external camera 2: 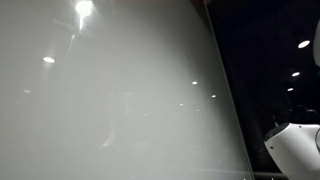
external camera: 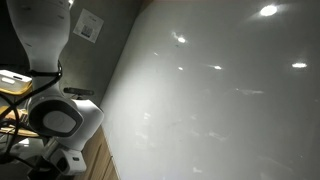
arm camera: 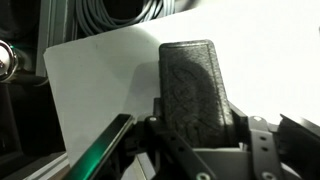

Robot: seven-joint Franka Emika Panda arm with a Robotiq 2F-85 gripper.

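In the wrist view, a dark block with a felt-like face [arm camera: 192,80], like a board eraser, stands out between the fingers of my gripper. The gripper is shut on it, at the block's near end. Behind the block lies a flat white surface [arm camera: 105,85]; whether they touch, I cannot tell. A large glossy whiteboard [external camera: 215,95] fills most of exterior view 1, and its pale face [external camera 2: 110,100] fills exterior view 2. My white arm [external camera: 65,118] is at the left in exterior view 1. The fingers are not visible in either exterior view.
A coil of grey cable [arm camera: 120,14] lies along the top of the wrist view. Dark equipment with a round metal part [arm camera: 8,62] is at the left. A small sheet [external camera: 88,25] hangs on the grey wall beside the whiteboard.
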